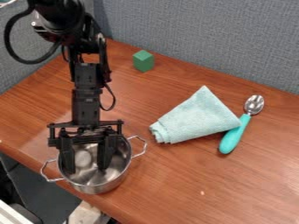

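A steel pot [114, 177] with two handles sits at the front left edge of the wooden table. My black gripper [86, 156] reaches down into it, its two fingers apart, with a pale round object [83, 158] low between them. Whether the fingers touch that object cannot be told from this view.
A folded light teal cloth [193, 118] lies right of the pot, with a spoon with a turquoise handle [233, 133] beside it. A green block [143, 60] stands at the back. The front right of the table [222, 188] is clear but for a small pale speck.
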